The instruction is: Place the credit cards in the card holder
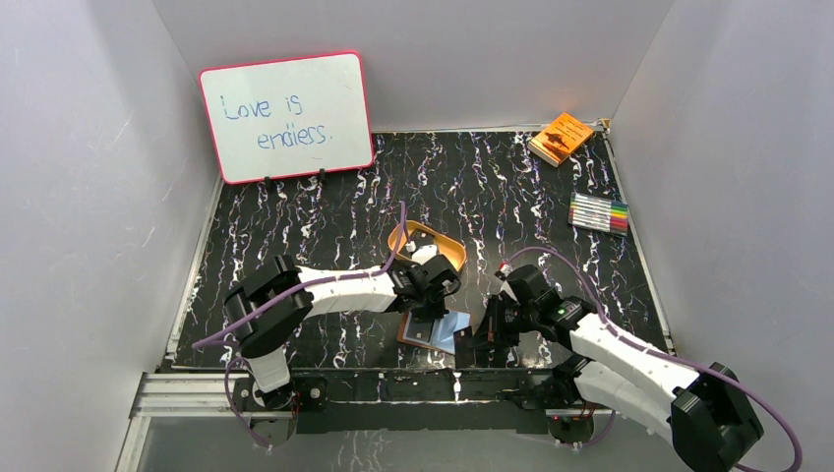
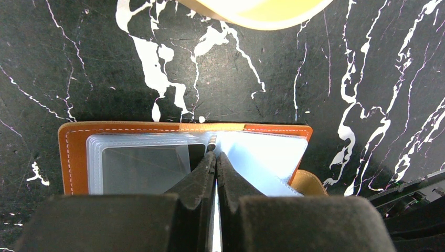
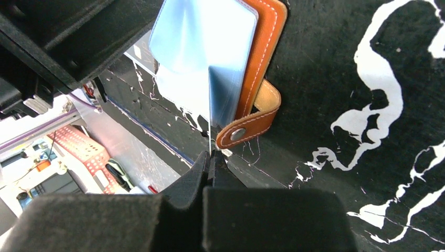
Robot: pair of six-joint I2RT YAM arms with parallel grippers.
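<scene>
The brown card holder point(image 2: 73, 152) lies open near the table's front edge, with clear sleeves inside. A grey card shows in its left sleeve point(image 2: 141, 168); the right sleeve point(image 2: 262, 155) looks pale blue and bulges up. My left gripper is shut at the middle of the holder, the sleeve's edge gathered at its fingertips. A dark card point(image 1: 463, 348) juts from my right gripper point(image 1: 480, 343), which is shut on it. Seen edge-on in the right wrist view, this card point(image 3: 210, 115) overlaps the pale sleeve; whether it is inside cannot be told.
An orange oval tray point(image 1: 454, 248) with dark and white things in it stands just behind the holder. The strap with a snap point(image 3: 238, 134) sticks out from the holder's side. A book point(image 1: 561, 138) and a pen set point(image 1: 598, 213) lie far right.
</scene>
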